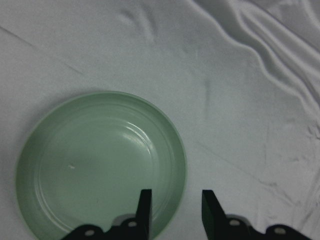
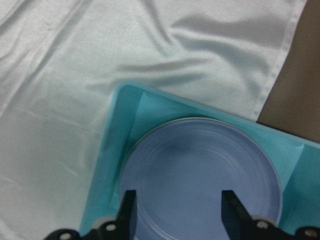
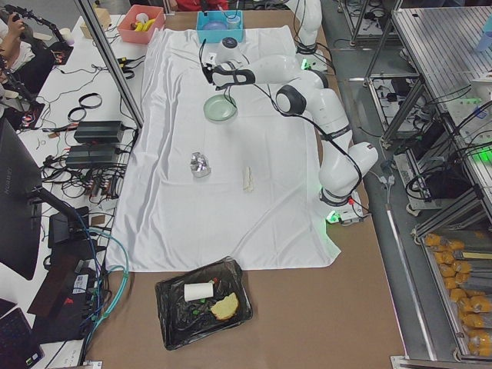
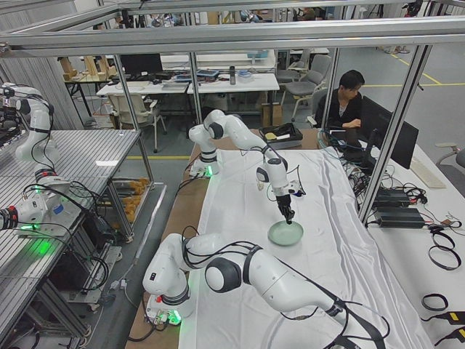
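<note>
A green plate (image 3: 220, 109) (image 4: 285, 231) (image 1: 95, 160) rests on the white cloth (image 3: 184, 215). My left gripper (image 4: 287, 217) is above it toward its edge, open with nothing between its fingers. In the right wrist view, my right gripper stands open above a blue plate (image 2: 200, 170), which lies inside a turquoise bin (image 2: 107, 150) at the far end of the table.
A crumpled silver object (image 3: 199, 164) and a pale slim item (image 3: 247, 179) lie on the cloth. A black tray (image 3: 173, 323) with food sits at the near end. A red bin (image 3: 131, 34) is on the side table. The cloth's middle is mostly clear.
</note>
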